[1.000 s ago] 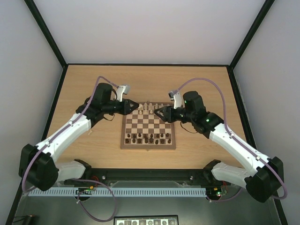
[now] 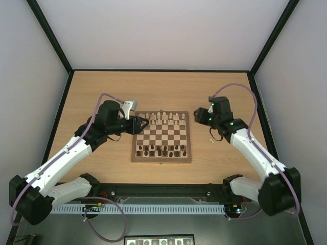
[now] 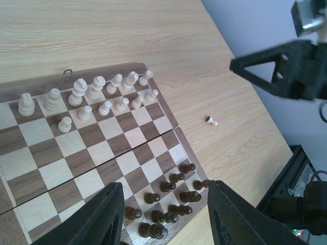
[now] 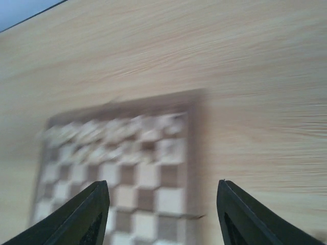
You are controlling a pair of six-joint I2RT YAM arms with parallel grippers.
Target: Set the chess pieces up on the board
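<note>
The chessboard [image 2: 162, 135] lies mid-table. In the left wrist view, white pieces [image 3: 78, 92] stand in two rows along its far side, and dark pieces [image 3: 153, 230] fill two rows at the near side. One white pawn [image 3: 211, 120] lies on its side on the wood, right of the board. My left gripper [image 2: 147, 123] hovers over the board's far left corner, its fingers [image 3: 225, 212] apart with no piece between them. My right gripper [image 2: 197, 116] is off the board's right edge, open and empty; its wrist view is blurred.
Bare wood [image 2: 219, 168] surrounds the board on every side. The right arm [image 3: 286, 71] shows beyond the loose pawn in the left wrist view. Standing pieces crowd the board's far edge.
My right gripper has swung from above the board to the right, off its edge. Over the last second, my left arm shifted slightly left and toward the near side.
</note>
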